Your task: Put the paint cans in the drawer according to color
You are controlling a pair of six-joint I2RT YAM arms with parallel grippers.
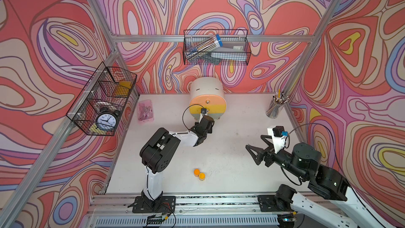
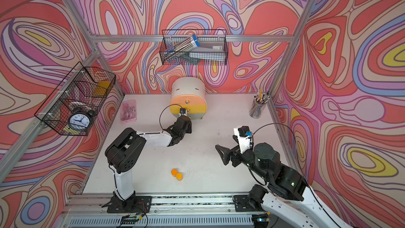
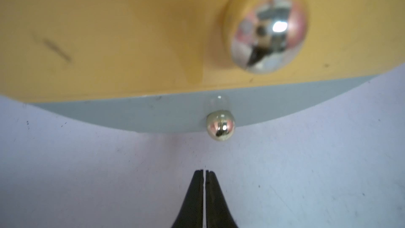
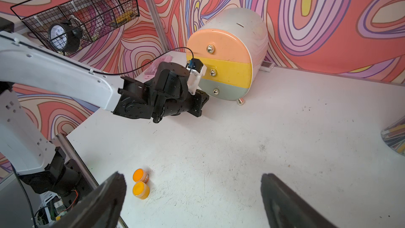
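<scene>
In the left wrist view my left gripper is shut, its dark fingertips together with nothing between them. The round gold knob [image 3: 220,125] of the bottom grey drawer [image 3: 168,114] is beyond the tips and outside them. Above it is the yellow drawer [image 3: 126,50] with its larger-looking knob [image 3: 270,25]. An orange drawer [image 4: 219,44] tops the white cylindrical cabinet [image 4: 240,21]; all three fronts look closed. Two small paint cans, one orange-lidded [image 4: 140,175] and one yellow-orange-lidded [image 4: 141,190], stand side by side near the table front. My right gripper is open and empty.
A cup of brushes [image 1: 276,105] stands at the back right and a pink bag [image 1: 145,111] at the back left. Wire baskets [image 1: 217,52] hang on the back wall and at left. The table's middle is clear.
</scene>
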